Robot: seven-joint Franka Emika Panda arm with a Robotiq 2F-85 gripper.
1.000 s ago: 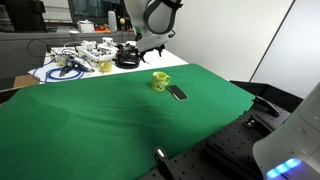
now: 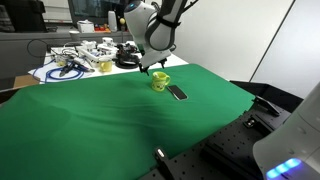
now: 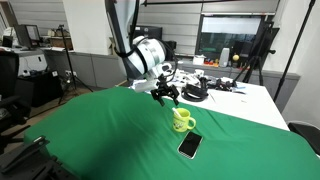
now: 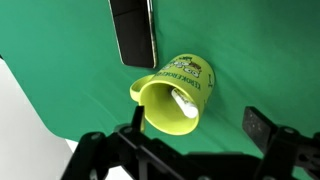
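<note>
A yellow mug (image 2: 158, 83) stands on the green tabletop. In the wrist view, small print shows on the side of the mug (image 4: 190, 72) and a white object (image 4: 185, 103) lies inside it. My gripper is open, its two fingers apart on either side of the mug's mouth, with nothing held. From outside, the gripper (image 3: 167, 94) hangs above the table, just above and beside the mug (image 3: 181, 124). The mug's handle (image 4: 140, 88) points toward the phone side.
A dark phone (image 3: 189, 145) lies flat close to the mug. Behind the green surface, cables (image 2: 68, 71) and another yellow cup (image 2: 105, 66) sit on a white table. A second white arm (image 2: 290, 140) fills the front right corner. Much green surface is bare.
My gripper has come down and nearer to the mug over the last second. Mug and phone have stayed in place.
</note>
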